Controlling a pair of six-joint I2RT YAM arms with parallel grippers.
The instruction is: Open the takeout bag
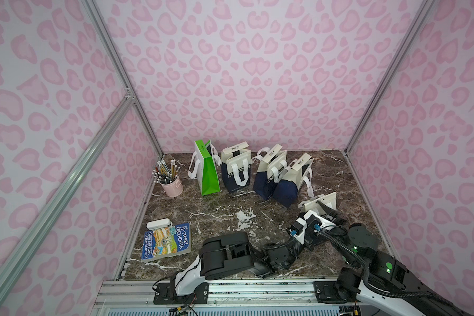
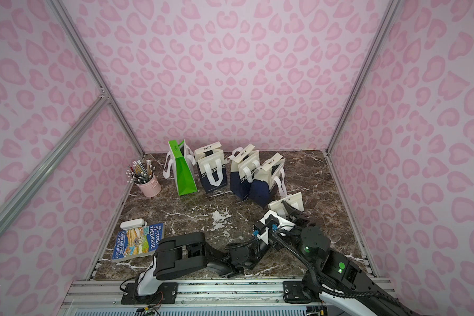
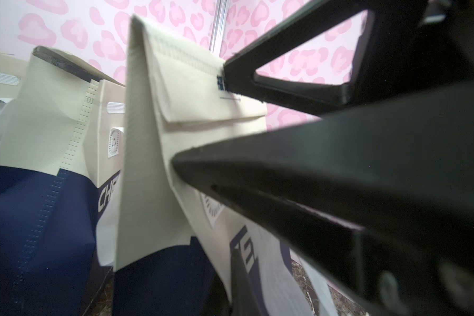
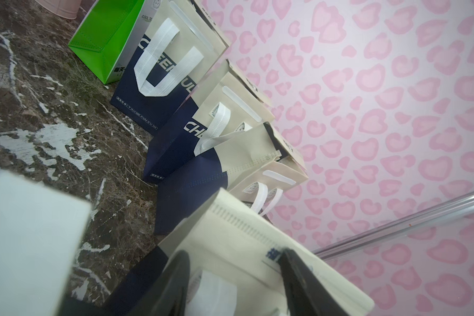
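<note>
The takeout bag (image 3: 158, 221), cream above and navy below, stands at the front right with its top folded over in a flap (image 3: 205, 84). A white handle (image 4: 216, 295) hangs on its side. My right gripper is open, fingers spread in front of the flap in the right wrist view. Its black fingers (image 3: 321, 163) cross the left wrist view from the right, tips at the flap and just below it. Low against the bag, my left gripper is shut; whether bag material lies between its mostly hidden fingertips cannot be made out.
Behind stand a green bag (image 1: 208, 171) and several navy-and-cream bags (image 1: 237, 168). A pink brush cup (image 1: 172, 187), a white case (image 1: 159, 223) and a book (image 1: 167, 242) are at left. The table's middle is clear. Both arms crowd the front right.
</note>
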